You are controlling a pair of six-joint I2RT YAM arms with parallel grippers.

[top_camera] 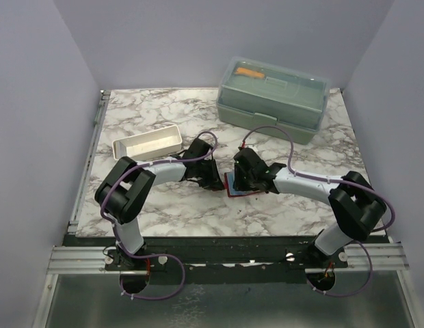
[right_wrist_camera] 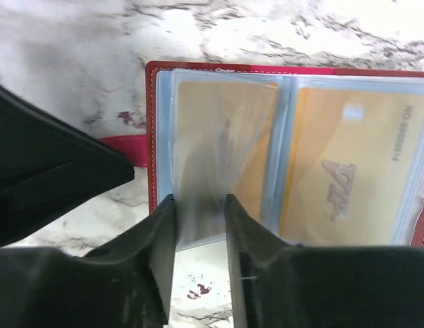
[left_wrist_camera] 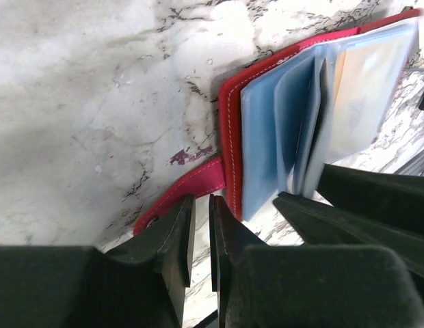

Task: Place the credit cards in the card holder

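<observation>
The card holder, an open wallet with a dark red border [right_wrist_camera: 151, 137] and clear bluish sleeves, lies on the marble table; in the top view the grippers partly cover it. A gold card [right_wrist_camera: 342, 164] lies in its right-hand pocket. Gold also shows through the lifted clear sleeve [right_wrist_camera: 212, 123] on the left page. At the holder's left edge, my left gripper is shut on its red strap [left_wrist_camera: 191, 183]. Over the lower edge of the left page, my right gripper is part open, sleeve plastic showing between and behind its fingertips.
An empty-looking white tray [top_camera: 123, 148] sits at the back left. A large green lidded box [top_camera: 273, 96] takes up the back right. The table's front left is bare, and the two arms come close together over the holder.
</observation>
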